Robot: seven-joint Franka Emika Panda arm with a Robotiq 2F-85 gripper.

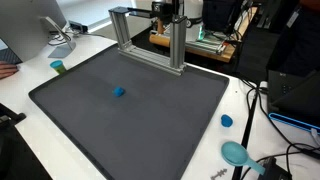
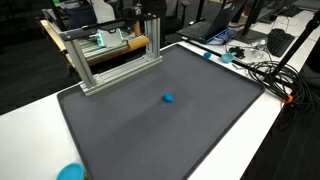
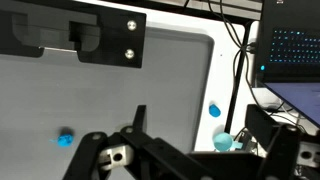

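My gripper is open in the wrist view, its two dark fingers wide apart at the lower edge and nothing held between them. Below it lies the grey board. A small blue object (image 1: pixel 119 91) rests on that board, also visible as a blue spot (image 3: pixel 65 137) left of the fingers. Off the board, on the white table, are a second blue piece (image 1: pixel 226 121) and a turquoise round item (image 1: pixel 238 154) with a handle-like part. In the wrist view this turquoise item (image 3: pixel 223 142) is partly hidden near the right finger.
A metal frame (image 2: pixel 115 70) stands along one edge of the board (image 2: pixel 150 130). A green-and-turquoise cup (image 2: pixel 70 172) sits at the opposite side from the loose pieces. A laptop (image 3: pixel 290 48) and black cables lie beyond the table's edge. Most of the board is bare.
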